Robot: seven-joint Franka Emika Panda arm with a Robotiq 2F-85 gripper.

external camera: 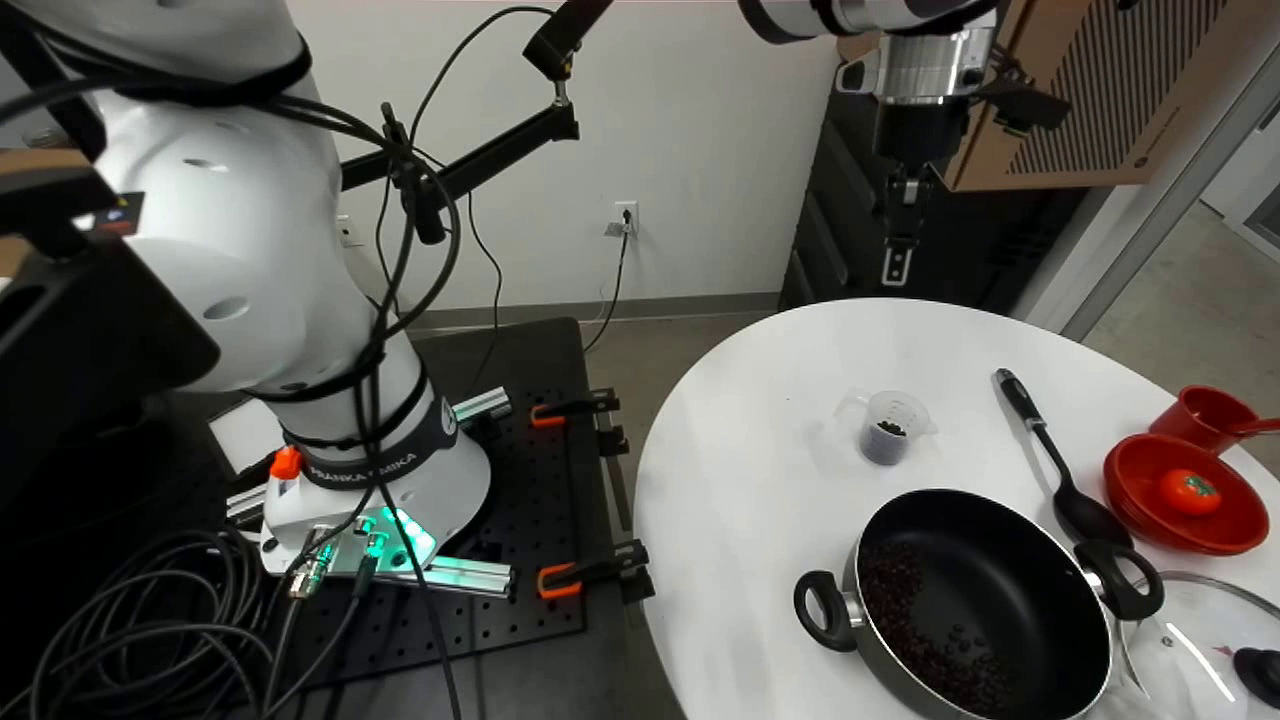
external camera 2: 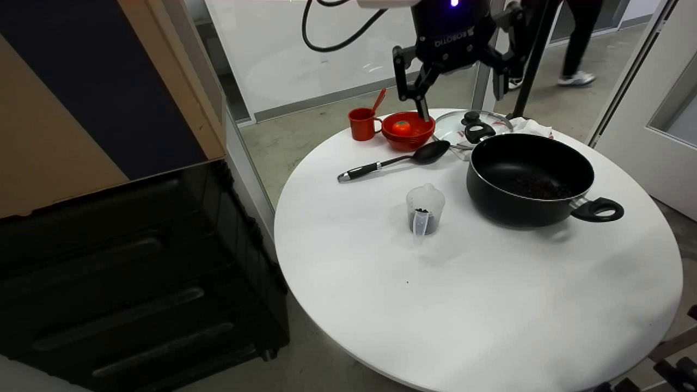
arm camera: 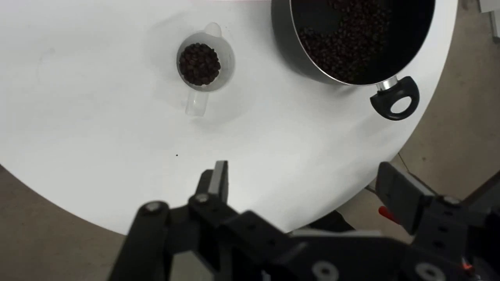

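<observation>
My gripper (external camera 2: 462, 108) hangs in the air above the table, its fingers wide open and nothing between the fingers. In the wrist view its two fingers (arm camera: 218, 180) stand far apart over the table's near edge. A clear measuring cup (arm camera: 227, 63) stands upright, part filled with dark beans (arm camera: 199, 64); its handle (arm camera: 196, 104) points toward the gripper in that view. Right of the cup there sits a black two-handled pot (external camera 2: 523, 202), with more dark beans (external camera: 954, 660) spread over part of its floor. The gripper touches neither.
A black spoon (external camera: 1068, 504) lies near a red bowl (external camera: 1122, 498) holding a tomato (external camera: 1189, 490). Beside them are a red mug (external camera: 1188, 414) and a glass lid (external camera: 1182, 660). Much of the white table (external camera 2: 366, 281) is bare. A cardboard box (external camera: 1116, 96) stands beyond.
</observation>
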